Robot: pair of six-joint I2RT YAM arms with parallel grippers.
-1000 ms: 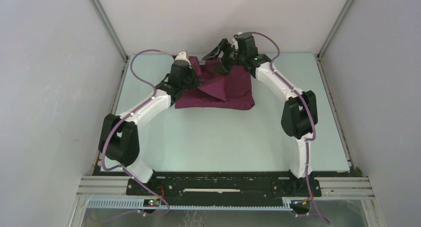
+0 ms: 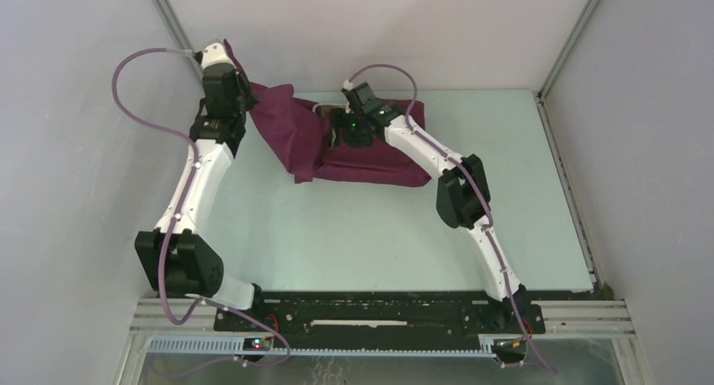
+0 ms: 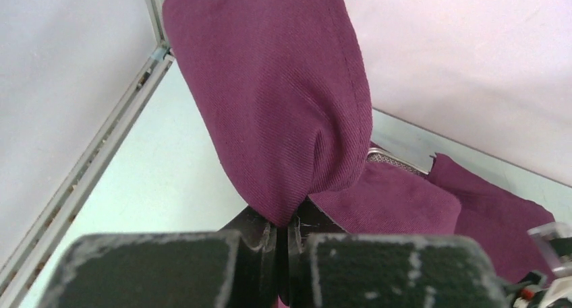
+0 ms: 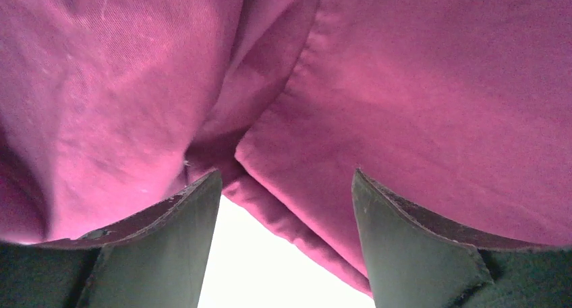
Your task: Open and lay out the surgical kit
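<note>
A maroon cloth wrap [image 2: 370, 164] lies on the table, its left flap [image 2: 285, 125] pulled up and out to the left. My left gripper is shut on the flap's edge, and cloth bunches up above its fingers in the left wrist view. The silvery rim of a mesh tray [image 3: 398, 161] shows among the folds. Over the wrap, my right gripper stands open, with a hemmed cloth edge [image 4: 260, 176] visible beyond the gap between its fingers. Most of the tray is hidden by cloth and the right gripper.
A pale green table [image 2: 362, 242] is bare in front of the wrap and to its right. White walls [image 2: 379, 31] rise behind and on both sides. The left arm [image 2: 206, 174] is close to the left wall.
My left gripper has moved left and back, drawing the flap with it off the wrap. The right gripper has come left and forward from the back right and remains open.
</note>
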